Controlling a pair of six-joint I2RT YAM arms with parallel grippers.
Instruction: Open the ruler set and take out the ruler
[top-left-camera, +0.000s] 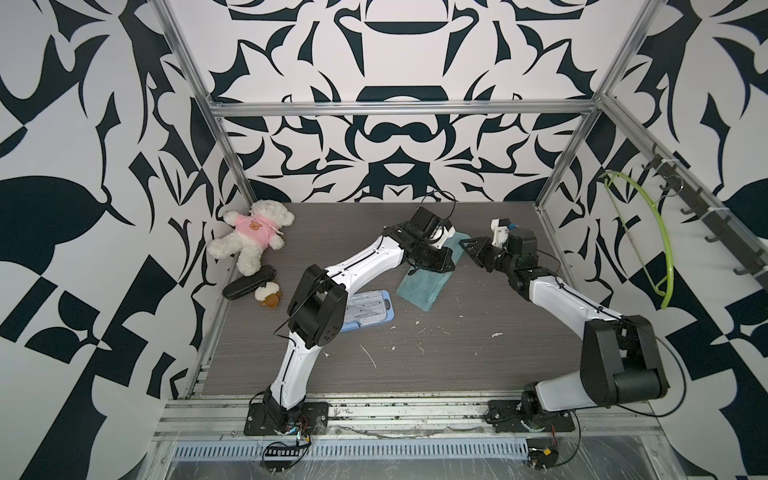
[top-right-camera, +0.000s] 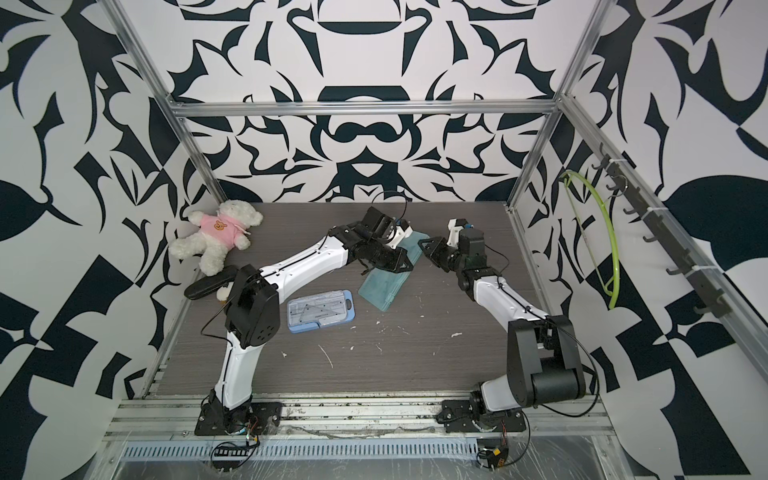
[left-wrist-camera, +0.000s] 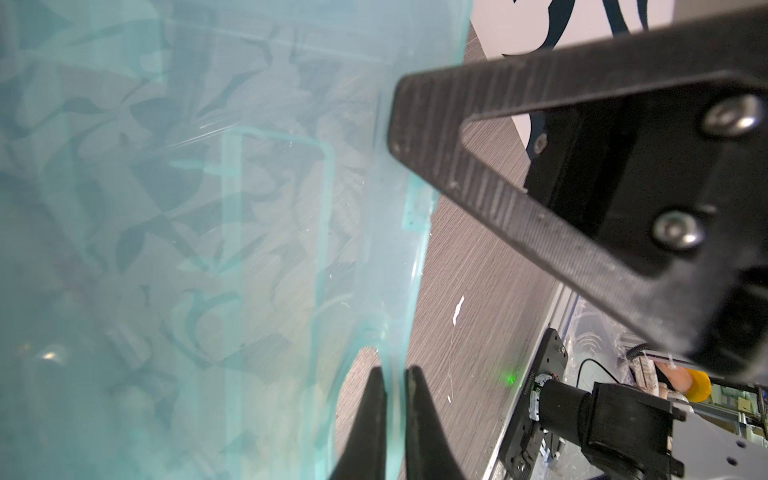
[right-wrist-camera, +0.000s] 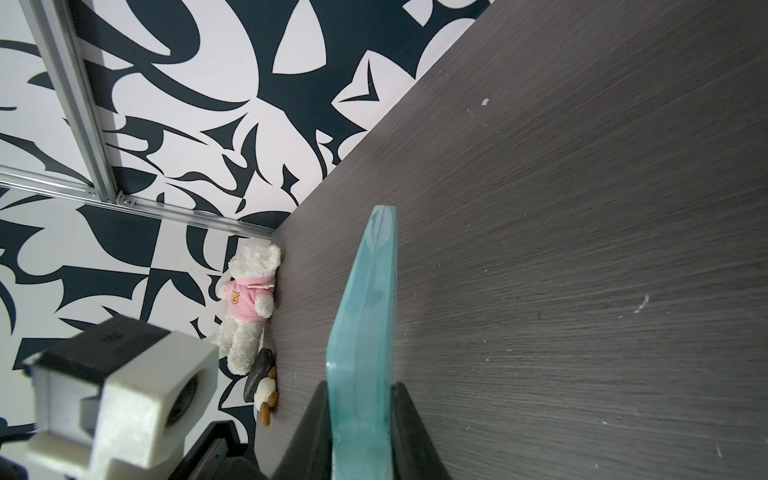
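The ruler set is a translucent teal pouch (top-left-camera: 421, 289), lifted and slanted between my two arms over the middle of the table. In the left wrist view its face fills the left side, and pale outlines of a ruler (left-wrist-camera: 276, 136) show through it. My left gripper is shut on one edge of this pouch. On another edge my right gripper is shut, with the pouch standing edge-on between its fingers. Whether the pouch has any opening cannot be made out. Both grippers are close together in the top views.
A blue box (top-right-camera: 321, 311) with a clear front lies left of the pouch. At the left wall are a white teddy bear (top-left-camera: 254, 233), a black case (top-left-camera: 249, 282) and a small plush toy (top-left-camera: 269, 294). The right front table is free apart from white scraps.
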